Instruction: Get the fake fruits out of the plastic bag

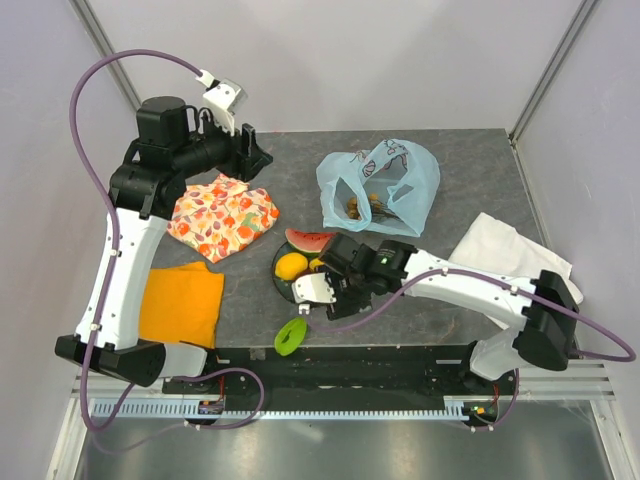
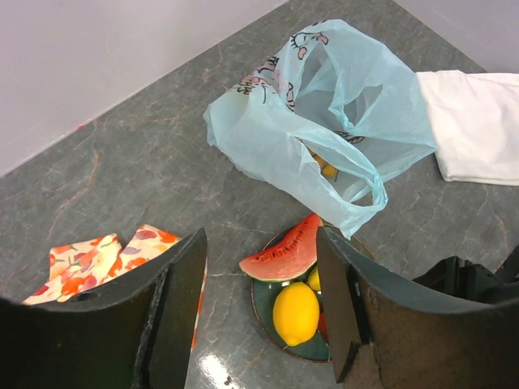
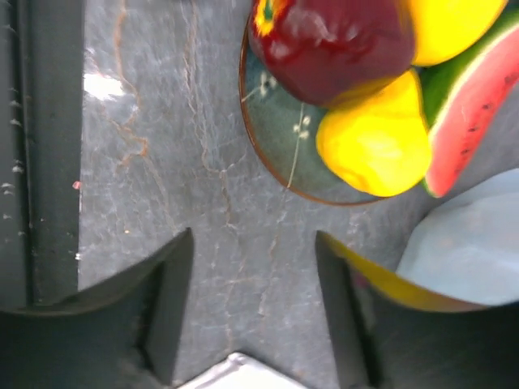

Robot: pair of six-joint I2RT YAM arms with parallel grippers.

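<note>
The light blue plastic bag (image 1: 395, 185) (image 2: 268, 138) lies open at the back, yellowish items (image 2: 324, 166) visible inside. Below it the dark plate (image 3: 276, 146) holds a watermelon slice (image 2: 284, 255), yellow fruits (image 2: 296, 312) and a dark red fruit (image 3: 328, 44). A green piece (image 1: 290, 336) lies at the front edge. My left gripper (image 1: 247, 158) hangs open at upper left, nothing between its fingers. My right gripper (image 1: 335, 305) is low beside the plate, open, with empty space between its fingers.
A floral cloth (image 1: 220, 215) and an orange cloth (image 1: 180, 305) lie left; a white cloth (image 1: 500, 250) lies right. Grey counter is bare around the bag and right of the plate.
</note>
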